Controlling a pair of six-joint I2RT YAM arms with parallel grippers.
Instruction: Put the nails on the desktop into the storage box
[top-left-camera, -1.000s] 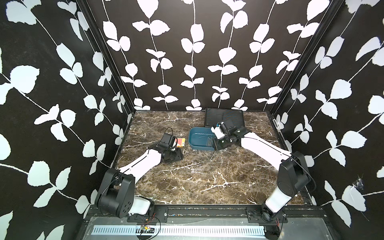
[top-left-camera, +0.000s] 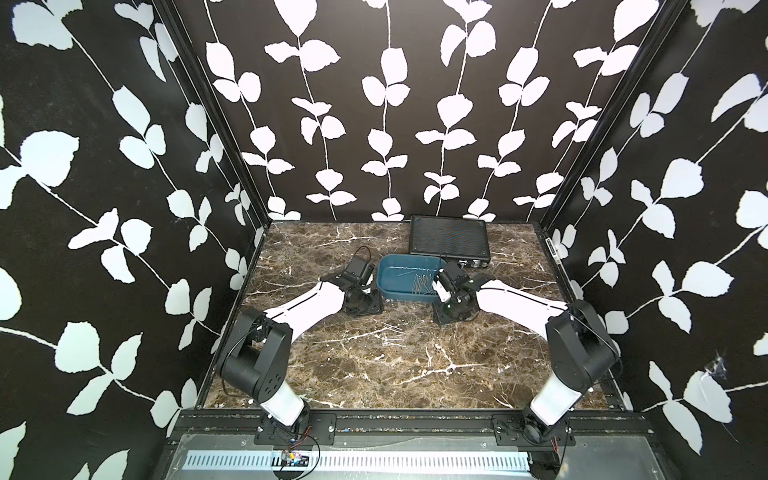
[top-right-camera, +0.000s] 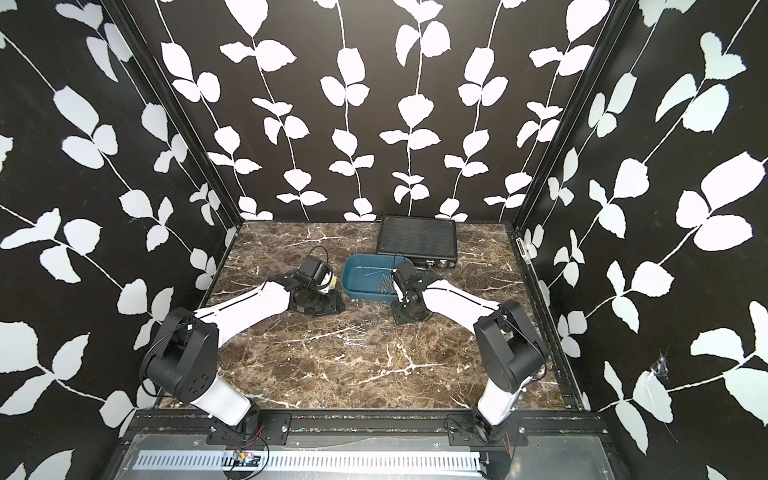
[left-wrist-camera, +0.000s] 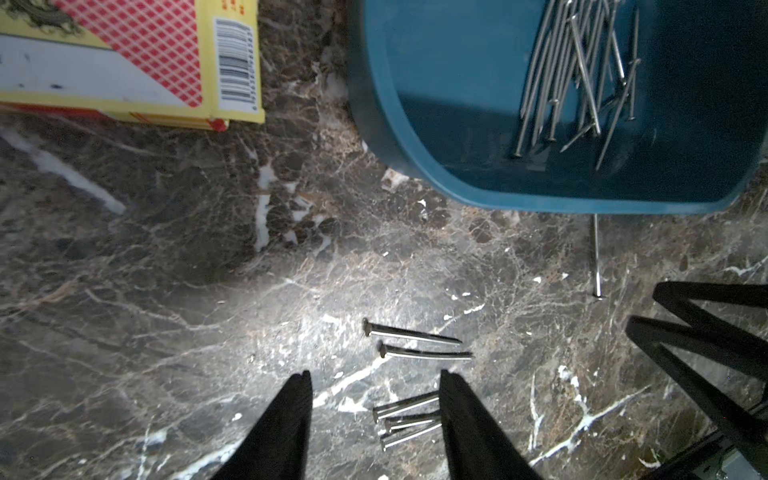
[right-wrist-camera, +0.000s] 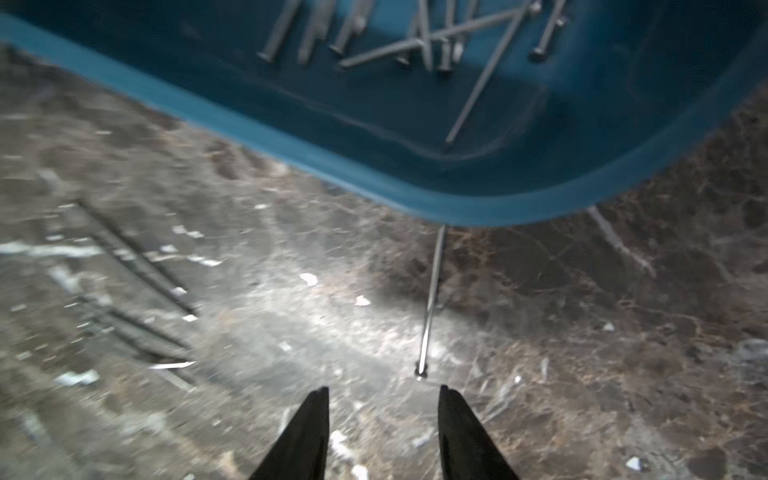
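Observation:
The blue storage box (top-left-camera: 388, 289) stands mid-table with several nails (left-wrist-camera: 552, 80) lying in it. Outside, a single nail (right-wrist-camera: 432, 300) lies on the marble right against the box's near wall, head toward me. To the left of it, several more nails (left-wrist-camera: 412, 332) rest on the desktop in front of the box. My right gripper is open, empty, just in front of the lone nail's head. Open as well is my left gripper, held above the loose group, nothing between its fingers; one finger covers the tips of the lower nails.
A yellow-and-red card box (left-wrist-camera: 160, 60) sits left of the storage box. Behind it lies a black case (top-left-camera: 448, 236). In the left wrist view the right gripper's dark fingers (left-wrist-camera: 696, 340) come in close at the right. The front of the table is bare.
A nail hung below the right gripper a second ago; now one lies outside the box. My right gripper dropped that nail onto the marble, just in front of the box's near wall. The right gripper has shifted toward the front, and the left gripper has moved right toward the box.

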